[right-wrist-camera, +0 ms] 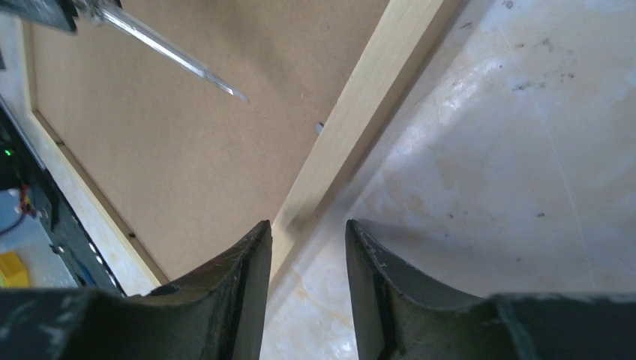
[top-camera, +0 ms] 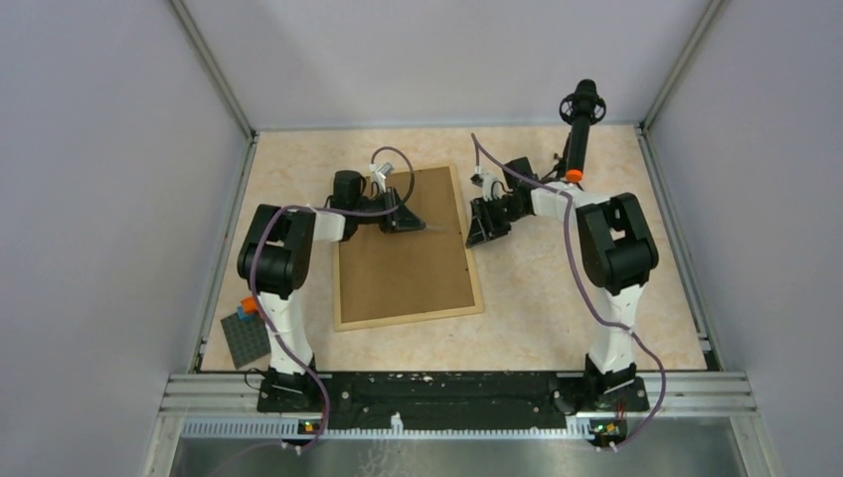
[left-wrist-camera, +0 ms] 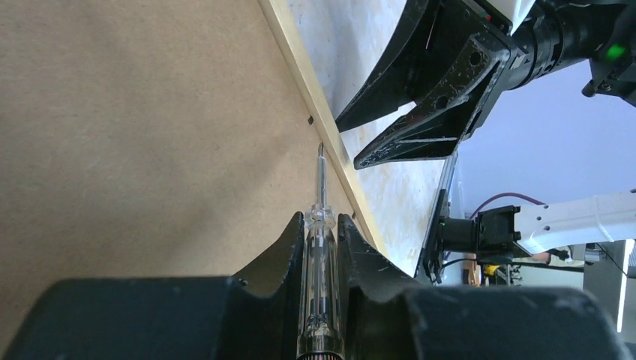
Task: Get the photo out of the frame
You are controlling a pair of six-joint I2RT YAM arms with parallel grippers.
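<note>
The photo frame [top-camera: 408, 318] lies face down, its brown backing board [top-camera: 398, 273] inside a pale wooden rim; the photo does not show. My left gripper is shut on a clear-handled screwdriver [left-wrist-camera: 320, 281] above the board, its tip pointing towards the right rim. Small dark tabs [left-wrist-camera: 310, 120] sit along that rim's inner edge, one of them a greyish tab [right-wrist-camera: 319, 128]. At the right rim [right-wrist-camera: 352, 112], my right gripper is open with nothing held. One fingertip appears over the rim, the other over the table; contact cannot be told.
Bare table [top-camera: 557, 298] stretches right of the frame. At the front left lie a grey mat [top-camera: 246, 340] and a small orange object [top-camera: 249, 304]. A dark stand with an orange end [top-camera: 574, 175] rises at the back right.
</note>
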